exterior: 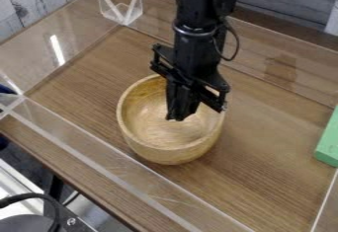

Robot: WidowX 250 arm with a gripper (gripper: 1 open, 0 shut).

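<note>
My black gripper (177,104) reaches down from the top centre, its tip over the inside of a pale wooden bowl (158,149) in the middle of the table. It looks shut, and I see nothing held in it, though the fingertips are small and dark. Part of the bowl's rim and interior is hidden behind the gripper.
A bare wooden tabletop (271,167) surrounds the bowl. A green object (327,137) lies at the right edge. A clear plastic piece (121,6) is at the back left. Clear strips run along the left side, and dark cables are at the lower left.
</note>
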